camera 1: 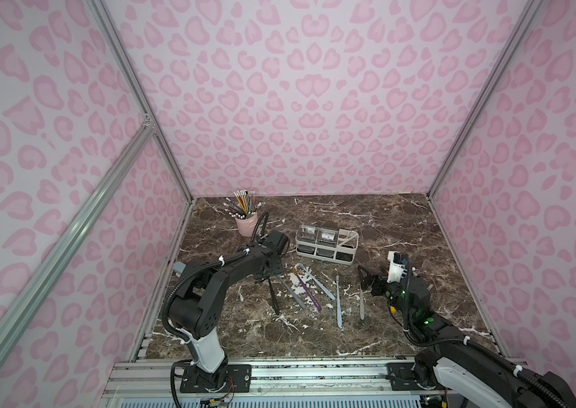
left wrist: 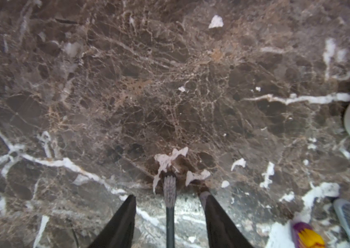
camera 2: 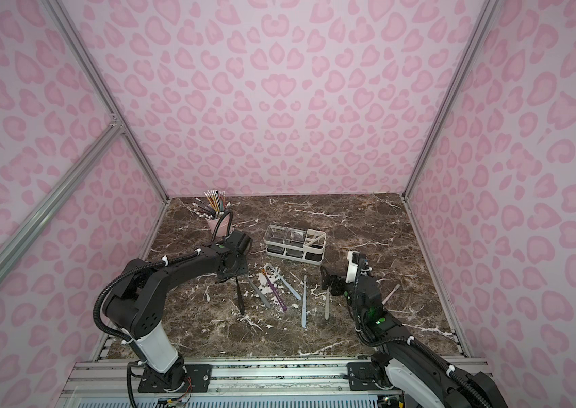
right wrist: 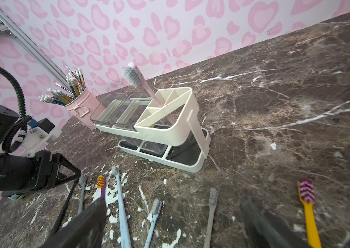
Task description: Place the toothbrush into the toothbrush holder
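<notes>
My left gripper points down with its fingers open over the head of a black toothbrush [left wrist: 170, 194] lying on the marble table. A purple toothbrush [camera 1: 308, 291] and several blue and grey ones lie to its right. The white toothbrush holder [right wrist: 185, 124] stands behind them, with a pink toothbrush [right wrist: 148, 86] upright in one compartment. My right gripper stands open at the right of the holder, its fingers blurred, above a grey toothbrush [right wrist: 210, 210] and a yellow one [right wrist: 309, 217].
A pink cup [camera 1: 247, 226] full of pens or brushes stands at the back left. The back and right of the table [camera 1: 403, 224] are mostly bare. White specks are scattered among the toothbrushes.
</notes>
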